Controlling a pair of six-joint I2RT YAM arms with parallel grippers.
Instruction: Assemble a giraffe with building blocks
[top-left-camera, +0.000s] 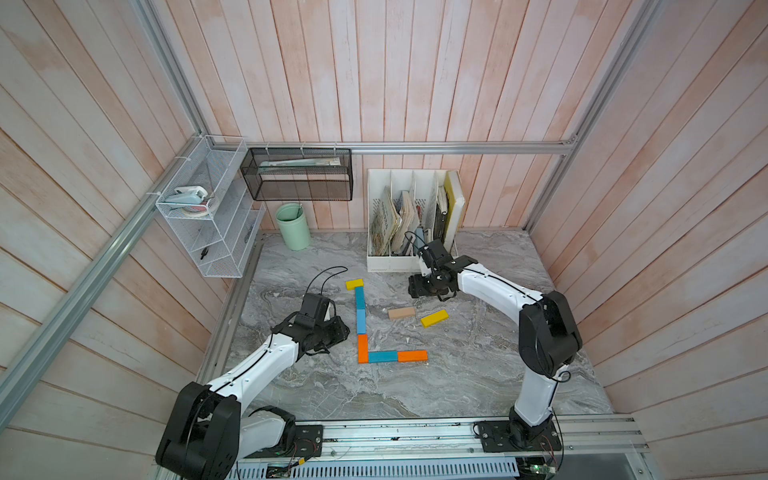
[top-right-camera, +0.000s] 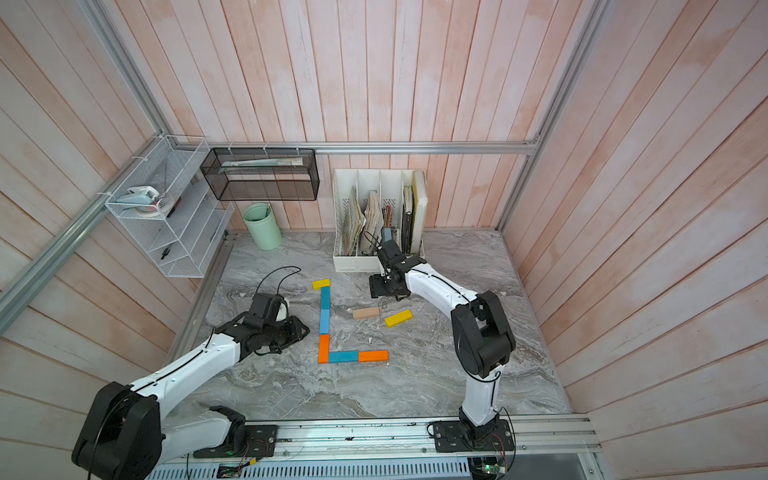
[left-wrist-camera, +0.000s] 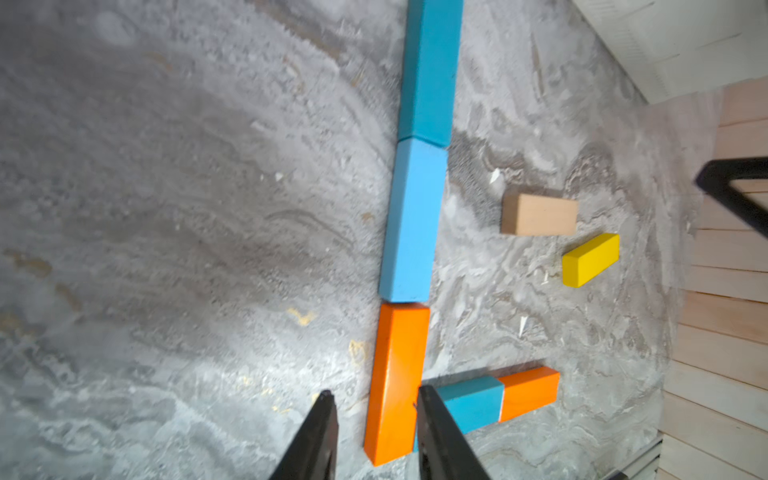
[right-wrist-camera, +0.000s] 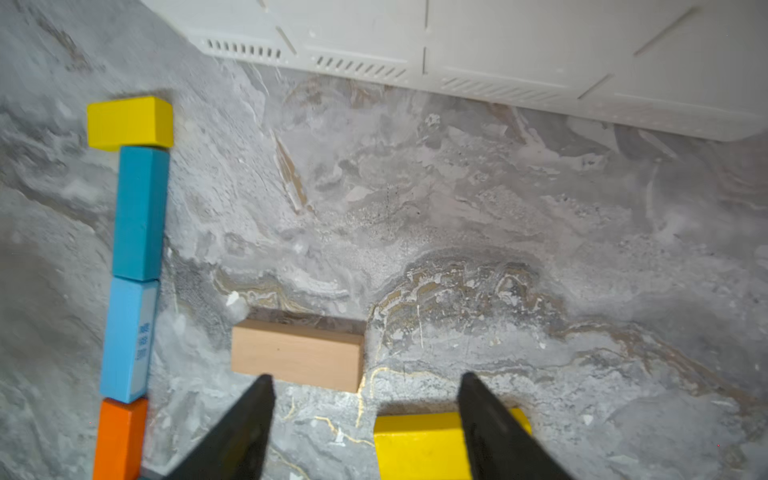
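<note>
Blocks form an L on the table: yellow (top-left-camera: 353, 284) at the top, teal (top-left-camera: 360, 297) and light blue (left-wrist-camera: 413, 220) below, orange (left-wrist-camera: 395, 376) at the corner, then teal (top-left-camera: 382, 356) and orange (top-left-camera: 412, 355) toward the right. A tan block (right-wrist-camera: 296, 353) and yellow block (top-left-camera: 434, 317) lie loose inside it. My left gripper (top-left-camera: 340, 328) hovers left of the column, fingers apart with nothing between. My right gripper is raised over the loose blocks, near the organizer, open and empty.
A white organizer (top-left-camera: 408, 263) of papers stands at the back, a green cup (top-left-camera: 294, 232) to its left. Wire baskets (top-left-camera: 296, 188) hang on the walls. The table's right and front parts are mostly clear.
</note>
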